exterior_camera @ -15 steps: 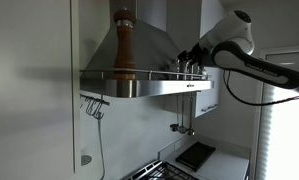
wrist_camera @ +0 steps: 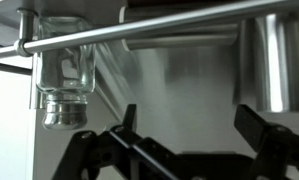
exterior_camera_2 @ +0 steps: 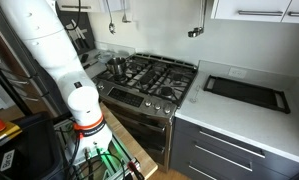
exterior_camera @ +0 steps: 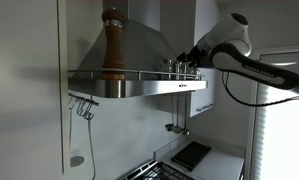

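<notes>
In the wrist view my gripper stands open, its dark fingers [wrist_camera: 254, 128] wide apart with nothing between them. A clear glass shaker [wrist_camera: 65, 68] with a metal cap shows at the upper left, behind a metal rail [wrist_camera: 179, 24] and apart from my fingers. At the upper right is a shiny metal cylinder [wrist_camera: 277, 62]; another lies across the top. In the first exterior view, my arm [exterior_camera: 229, 32] reaches the right end of the range hood shelf [exterior_camera: 139, 87]; its fingertips are hard to make out among the small containers there.
A tall wooden mill [exterior_camera: 113, 45] stands at the shelf's near end. Utensils [exterior_camera: 85, 105] hang below the hood. Underneath are the gas stove [exterior_camera_2: 149, 82], with a pot [exterior_camera_2: 117, 67] at its left, and a counter holding a black tray [exterior_camera_2: 246, 94].
The first exterior view has shifted a little, so the hood, mill and counter appear farther left. My arm stays at the right end of the shelf, with no object visibly moved.
</notes>
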